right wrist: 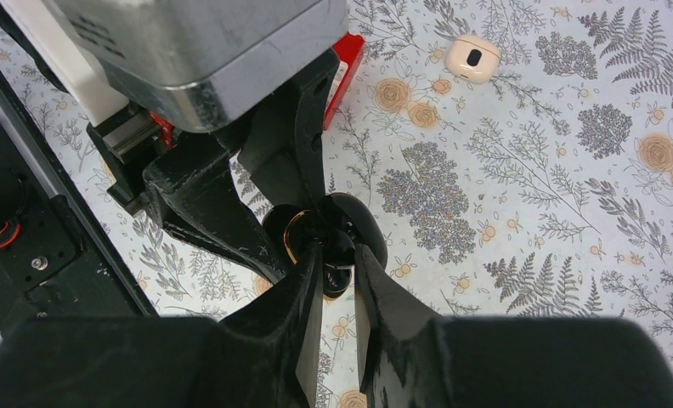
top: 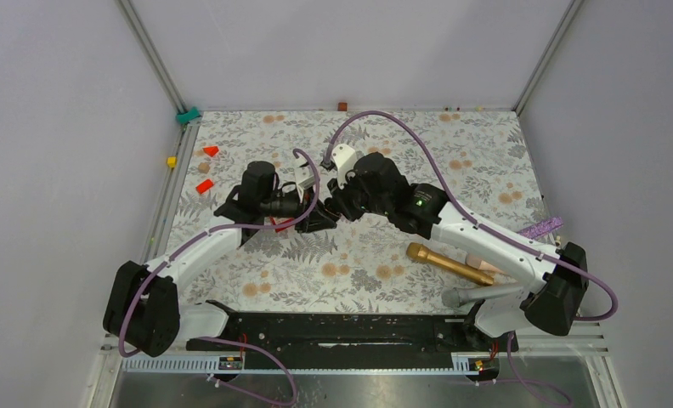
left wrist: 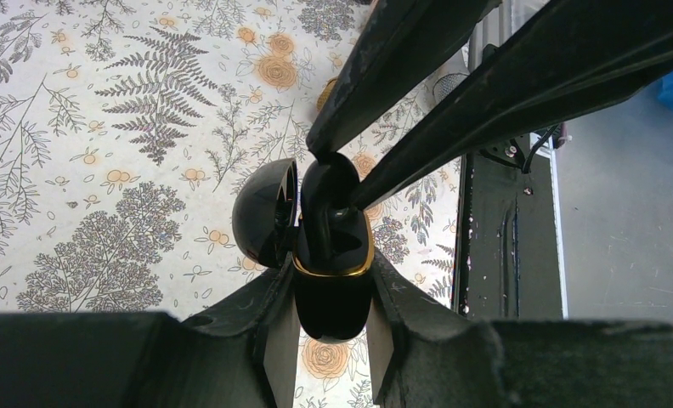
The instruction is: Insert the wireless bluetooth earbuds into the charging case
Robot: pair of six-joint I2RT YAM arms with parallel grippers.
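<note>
A glossy black charging case (left wrist: 333, 302) with a gold rim is held in my left gripper, which is shut on it; its rounded lid (left wrist: 261, 212) stands open beside it. A black earbud (left wrist: 329, 183) sits at the case's opening, with my right gripper shut on it, fingertips right at the case. In the right wrist view the earbud (right wrist: 337, 246) is between the fingertips, partly hidden; how deep it sits in the case I cannot tell. Both grippers meet near the table's centre in the top view.
A pale case (right wrist: 472, 59) and a red block (right wrist: 342, 76) lie on the floral mat. A gold microphone (top: 443, 264) and other cylinders lie at the front right. Small blocks (top: 205, 185) are at the left.
</note>
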